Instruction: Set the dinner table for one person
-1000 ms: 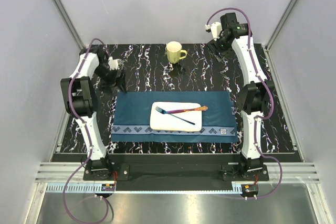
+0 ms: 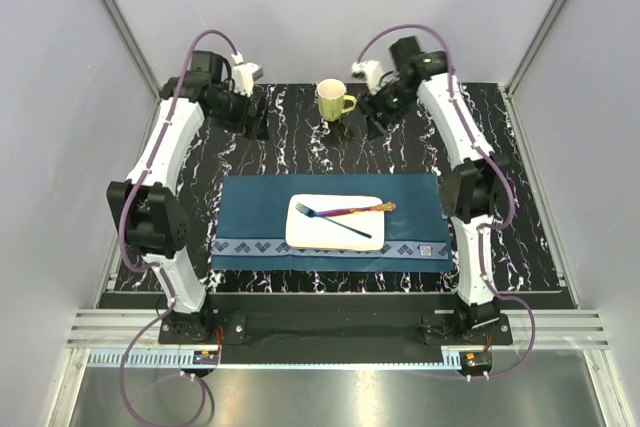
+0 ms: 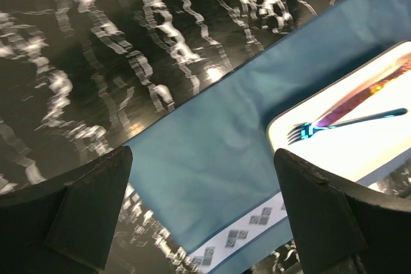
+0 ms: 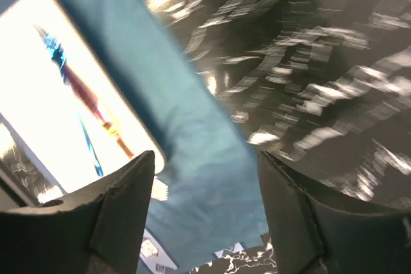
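Observation:
A blue placemat [image 2: 250, 207] with a patterned band lies flat on the table, and on it a white rectangular plate [image 2: 335, 238]. Across the plate rest a blue fork [image 2: 345, 226] and a purple-and-orange knife [image 2: 350, 211], their ends crossing near the fork's tines. At the back stands a yellow-green mug [image 2: 331, 101], upright, handle to the right. My left gripper [image 2: 257, 123] is open above the table left of the mug, empty in the left wrist view. To the mug's right, my right gripper [image 2: 372, 125] hangs partly open, nothing between its fingers.
The dark marbled table [image 2: 300, 147] is bare between the mug and the placemat. White walls [image 2: 290, 7] close in the back and sides. Both forearms stand over the table's outer edges.
My left gripper has risen and moved back from near the placemat's corner. My right gripper has swung left toward the mug. Mug, plate and cutlery are unmoved.

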